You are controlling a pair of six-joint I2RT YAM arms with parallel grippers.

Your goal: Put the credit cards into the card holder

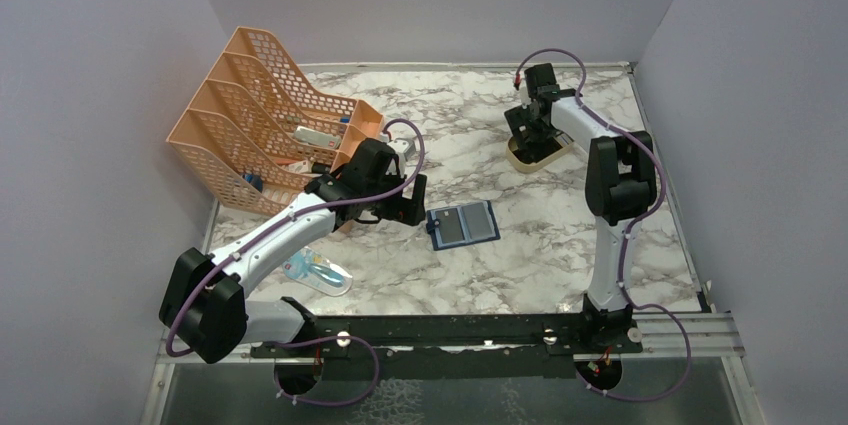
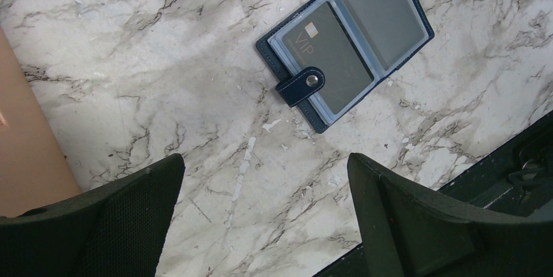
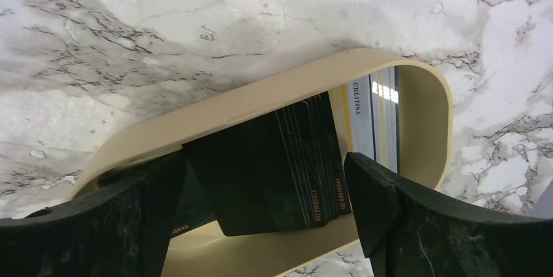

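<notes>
The dark blue card holder (image 1: 463, 225) lies unfolded on the marble table. In the left wrist view a dark VIP card (image 2: 336, 68) shows in its pocket beside the strap, while the clear pocket (image 2: 383, 13) across the fold looks empty. My left gripper is open to the left of the holder, with bare table between its fingers. Several black cards (image 3: 261, 166) lean in a beige box (image 3: 228, 109); a pale striped card (image 3: 368, 117) stands at its far end. Over this box my right gripper is open, the black cards in view between its fingers and none gripped.
An orange-tan slotted rack (image 1: 275, 115) with small items stands at the back left, close to my left arm. A blue packaged item (image 1: 318, 271) lies near the front left. Free table surrounds the holder, especially to its right.
</notes>
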